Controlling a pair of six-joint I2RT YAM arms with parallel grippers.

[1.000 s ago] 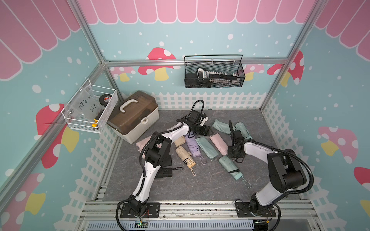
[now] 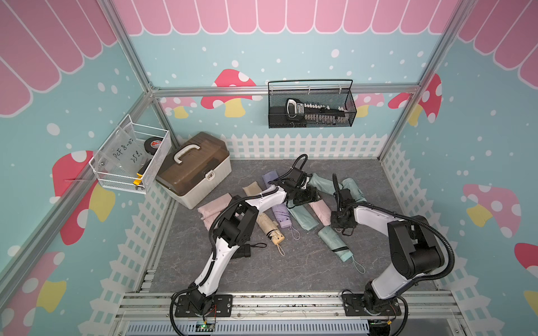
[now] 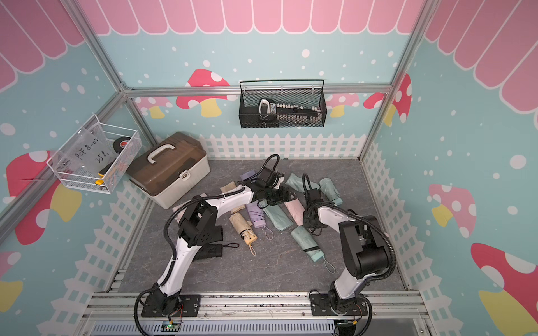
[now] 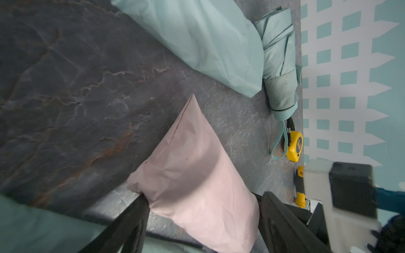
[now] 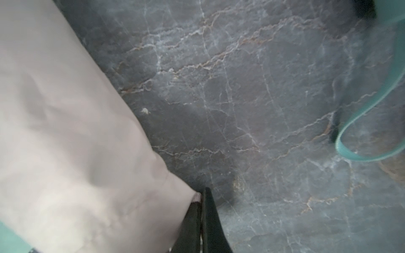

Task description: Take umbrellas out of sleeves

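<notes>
A pink sleeved umbrella [image 2: 320, 211] lies between my grippers. My left gripper is over its upper end in the left wrist view, fingers apart on either side of the fabric, not shut. My right gripper is shut at the other end, the sleeve's edge at its fingertips, perhaps pinched. A mint sleeve [image 4: 198, 38] and a rolled mint umbrella [image 4: 279, 63] lie behind. Another mint umbrella [image 2: 335, 243] lies in front, with more mint, lilac [image 2: 283, 218], beige [image 2: 269, 228], pink and black ones to the left.
A toolbox [image 2: 190, 173] fills the back-left corner. A white wire basket [image 2: 101, 179] and a black one [image 2: 312, 123] hang on the walls. The front floor strip is mostly clear.
My left gripper has moved right and down onto the pink umbrella's upper end. The right arm has barely moved.
</notes>
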